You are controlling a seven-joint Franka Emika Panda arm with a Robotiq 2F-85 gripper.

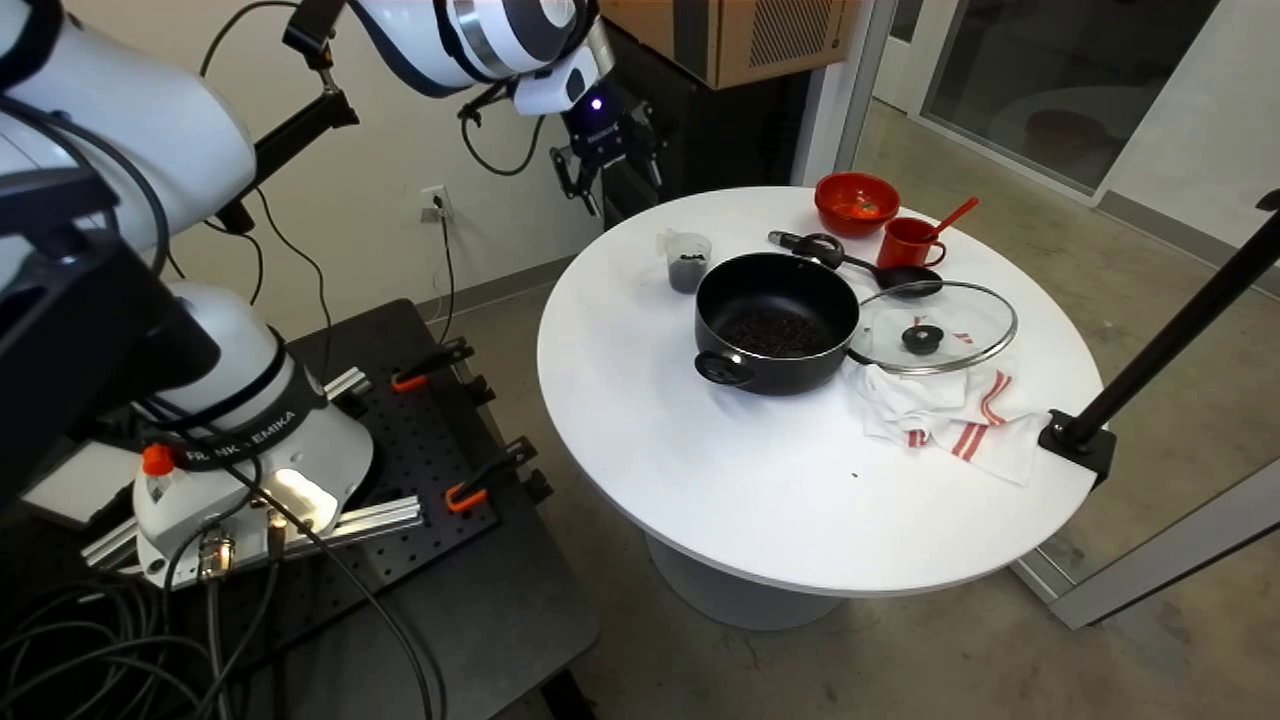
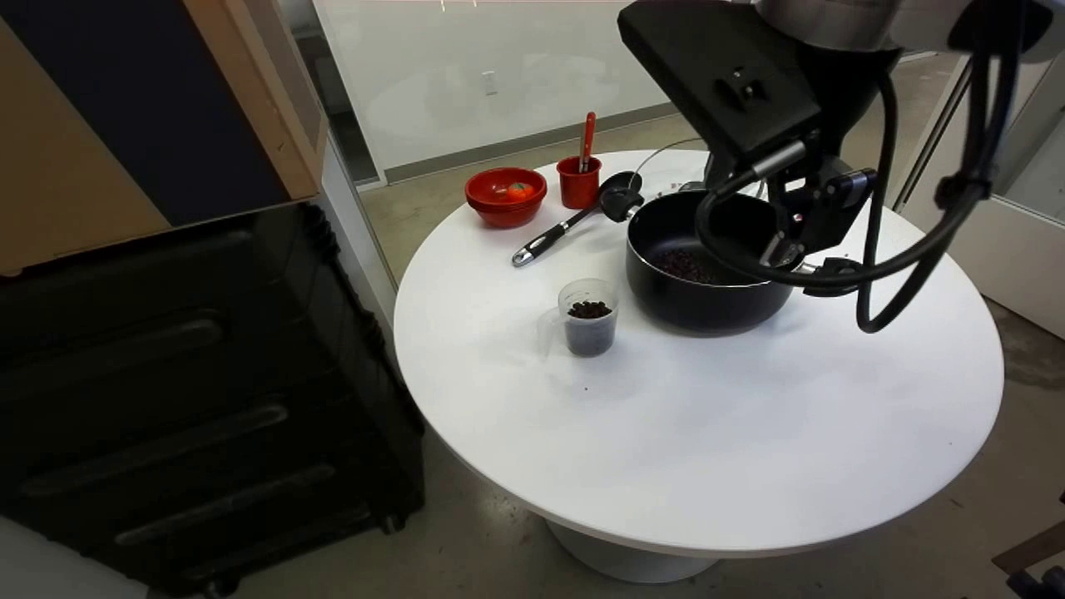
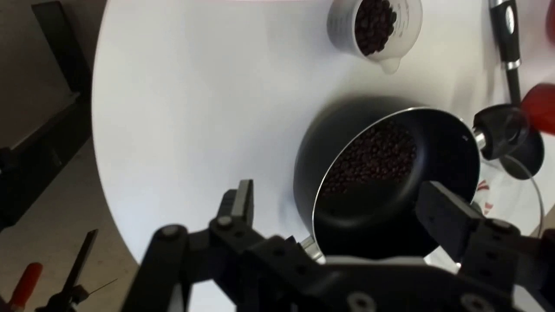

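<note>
My gripper (image 1: 624, 196) hangs in the air over the table, its fingers spread wide and nothing between them. The wrist view shows one finger (image 3: 243, 203) at left and the other at right, with a black pot (image 3: 304, 171) between them in the picture. Dark beans (image 3: 377, 156) cover part of the pot's floor. Beside it stands a clear measuring cup (image 2: 589, 334), upright, partly filled with dark beans. A glass lid (image 1: 948, 318) leans at the pot's right side, resting by a white cloth with red stripes (image 1: 990, 420).
Behind the pot lie a black ladle (image 1: 908, 282), a red mug (image 1: 902, 246) with a red-handled utensil, and a red bowl (image 1: 855, 222). A black pole (image 1: 1170, 324) is clamped at the right edge. The white table's (image 1: 720, 492) near side is clear.
</note>
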